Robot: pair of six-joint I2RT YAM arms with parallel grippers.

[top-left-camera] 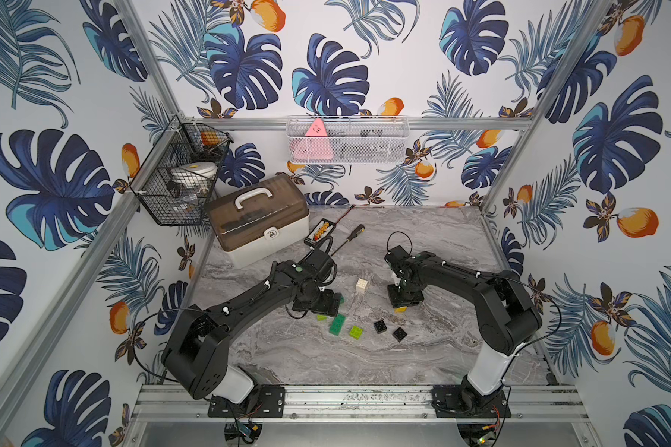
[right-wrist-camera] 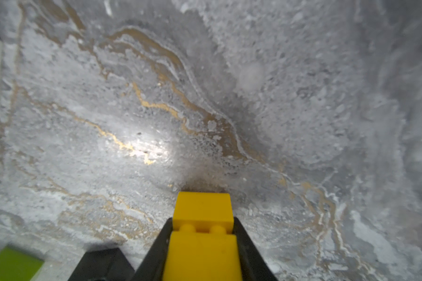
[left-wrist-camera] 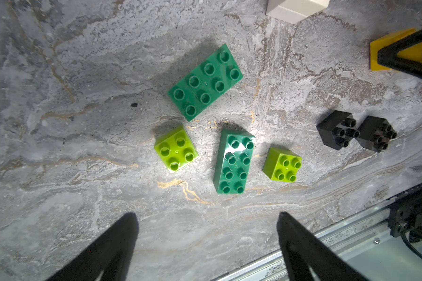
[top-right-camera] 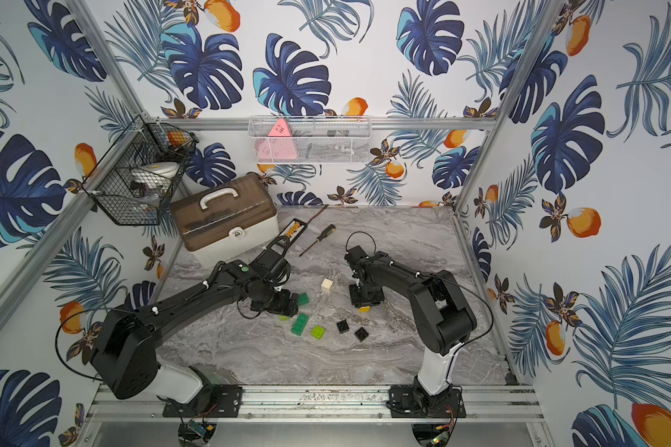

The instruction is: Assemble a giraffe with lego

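My right gripper is shut on a yellow brick [right-wrist-camera: 202, 262]; another yellow brick [right-wrist-camera: 202, 209] is joined to it by studs, low over the table. My open left gripper hangs above the tabletop with nothing between its fingers. In the left wrist view, two dark green long bricks [left-wrist-camera: 206, 82] [left-wrist-camera: 234, 164] and two lime small bricks [left-wrist-camera: 175, 149] [left-wrist-camera: 283, 164] lie loose ahead of it. Two black small bricks [left-wrist-camera: 336, 129] [left-wrist-camera: 377, 134] rest farther right. A white brick [left-wrist-camera: 297, 8] is partly cut off at the top edge.
A brown-lidded toolbox [top-left-camera: 257, 216] occupies the back left. Beside it are a small black-edged tray [top-left-camera: 320, 231] and a screwdriver [top-left-camera: 355, 234]. A black wire basket [top-left-camera: 179, 178] hangs at left, a white mesh basket [top-left-camera: 380, 149] behind. The table's right side is clear.
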